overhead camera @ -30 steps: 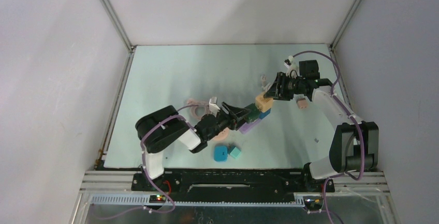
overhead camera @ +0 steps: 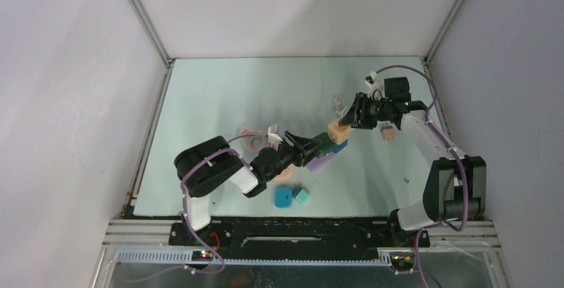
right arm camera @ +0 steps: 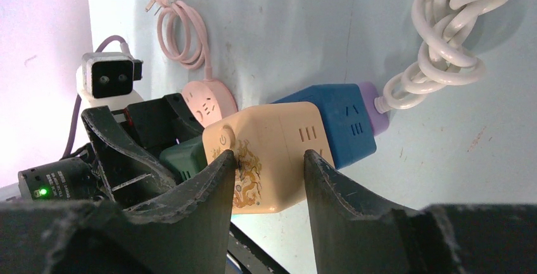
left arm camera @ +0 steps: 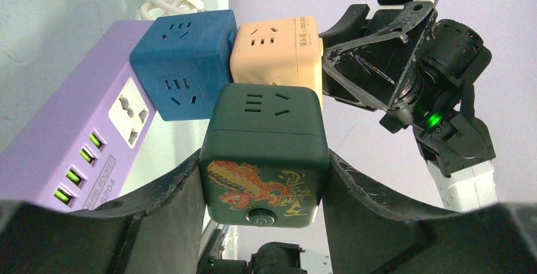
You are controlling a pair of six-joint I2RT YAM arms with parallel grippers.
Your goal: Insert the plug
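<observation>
In the left wrist view my left gripper is shut on a dark green cube plug (left arm camera: 264, 135) with a red dragon print. Right behind it is an orange cube plug, with my right gripper shut on it in the right wrist view. A blue cube plug (left arm camera: 180, 59) sits beside the orange one, at the end of a purple power strip (left arm camera: 82, 128), whose white socket (left arm camera: 128, 112) and several USB ports show. From above, both grippers meet over the strip at the centre right; the underside of the held plugs is hidden.
A pink round socket (right arm camera: 209, 103) with coiled cable and a white coiled cord (right arm camera: 443, 59) lie nearby. Blue (overhead camera: 283, 197) and teal (overhead camera: 301, 195) blocks lie near the front edge, a small pink block (overhead camera: 388, 132) at right. The table's left and back are clear.
</observation>
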